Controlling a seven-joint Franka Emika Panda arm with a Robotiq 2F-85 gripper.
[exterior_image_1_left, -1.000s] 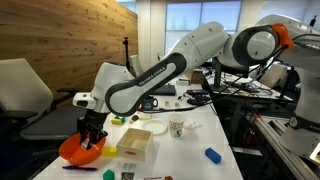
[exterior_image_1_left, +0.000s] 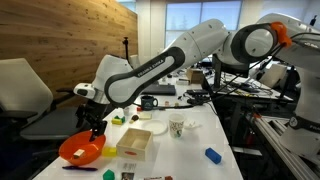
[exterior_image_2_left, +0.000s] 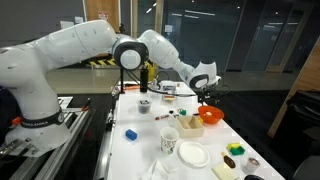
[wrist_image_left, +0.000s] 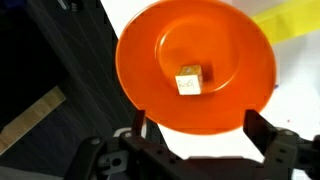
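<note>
An orange round plate or shallow bowl (exterior_image_1_left: 72, 148) stands at the table's left end. On it rests a small block (wrist_image_left: 189, 80) with a pale front face and a tan top. My gripper is open over the near side of the plate, its two dark fingers spread wide with nothing between them. The block lies beyond the fingertips in the wrist view, apart from both. From the side, the gripper (exterior_image_1_left: 97, 135) hangs above the plate's right part.
A cream box (exterior_image_1_left: 135, 147) stands right of the plate, with a yellow piece (exterior_image_1_left: 109, 151) between them. A white cup (exterior_image_1_left: 176, 125), a white plate (exterior_image_2_left: 194, 154) and a blue block (exterior_image_1_left: 213, 155) are farther off. A chair (exterior_image_1_left: 30, 95) stands behind the plate.
My gripper has risen and shifted slightly right from its lower position at the plate. The small block now shows clear of it on the plate.
</note>
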